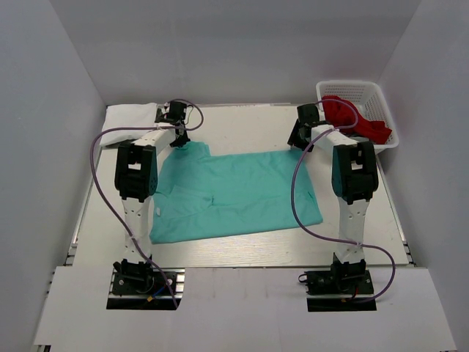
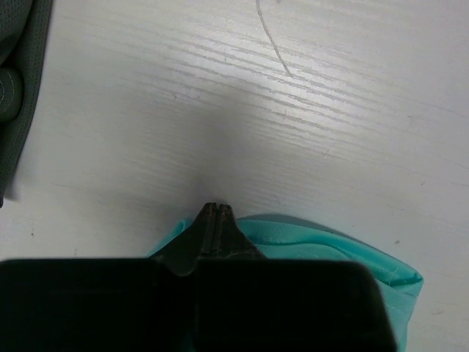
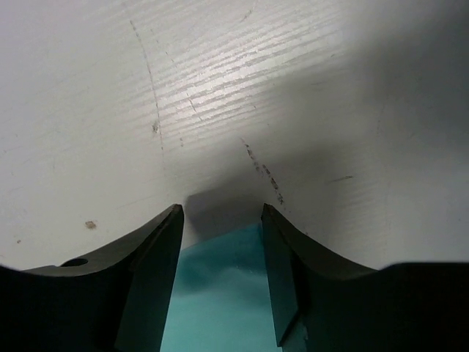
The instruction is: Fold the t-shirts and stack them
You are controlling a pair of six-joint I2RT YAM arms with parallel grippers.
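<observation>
A teal t-shirt (image 1: 242,191) lies spread across the middle of the table, its top corners under both grippers. My left gripper (image 1: 179,144) is shut at the upper left corner; in the left wrist view its fingertips (image 2: 209,217) rest at the folded teal edge, and whether cloth is between them is unclear. My right gripper (image 1: 299,144) is part open at the upper right corner; in the right wrist view its two fingers (image 3: 282,257) straddle the teal corner (image 3: 227,271), close over the tabletop.
A white basket (image 1: 374,103) with red cloth (image 1: 348,117) stands at the back right. A white folded item (image 1: 121,119) lies at the back left. The back middle and front strip of the table (image 1: 242,121) are clear.
</observation>
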